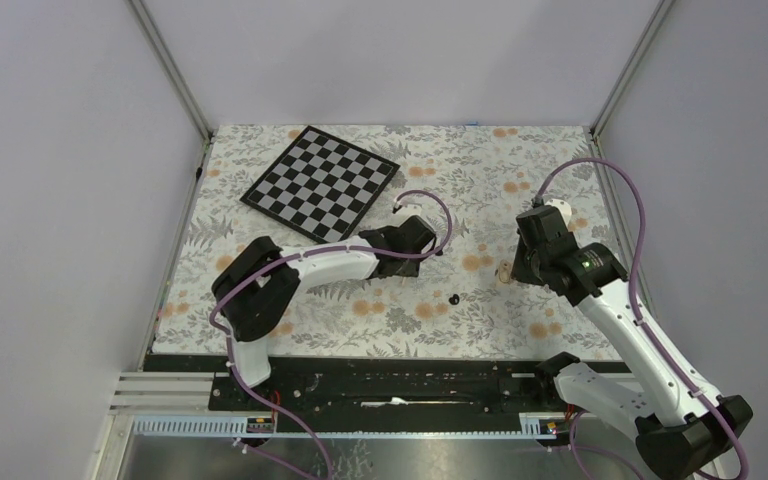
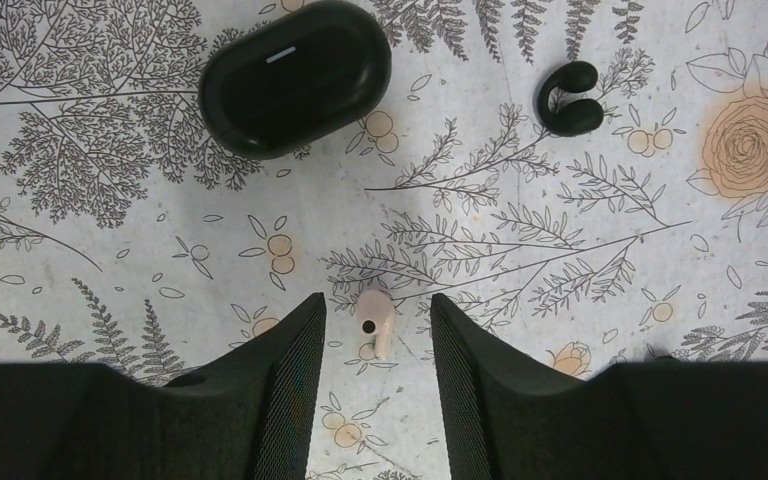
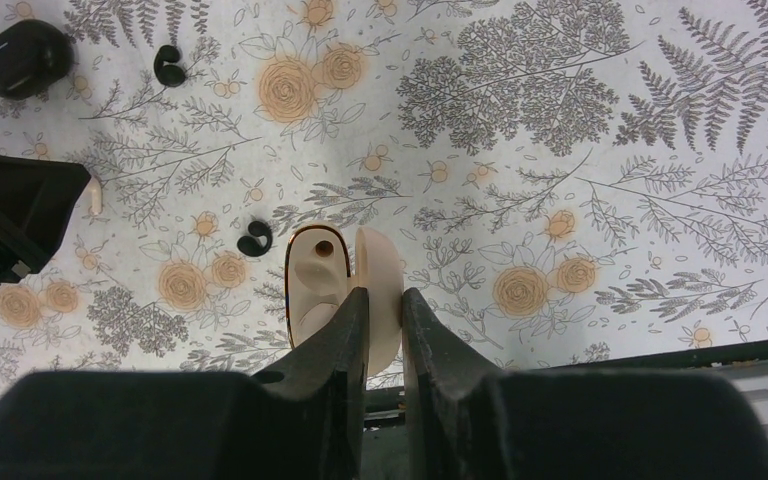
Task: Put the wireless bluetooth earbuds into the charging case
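A beige earbud [image 2: 375,322] lies on the patterned cloth, seen between the fingertips of my left gripper, which is open and holds nothing. In the right wrist view the same earbud [image 3: 95,195] peeks out beside the left gripper's dark body [image 3: 20,220]. My right gripper is shut on the raised lid [image 3: 380,270] of the beige charging case. The case's base [image 3: 301,285] faces up with a gold-coloured rim. Its upper slot shows a dark hole; a rounded beige shape sits in its lower part, partly behind a finger, and I cannot tell whether that is an earbud.
A black closed case [image 2: 295,80] and a black C-shaped earbud [image 2: 570,100] lie beyond the beige earbud. Another black earbud [image 3: 255,239] rests close to the beige case. A checkered board [image 1: 322,185] occupies the back left. The back right cloth is clear.
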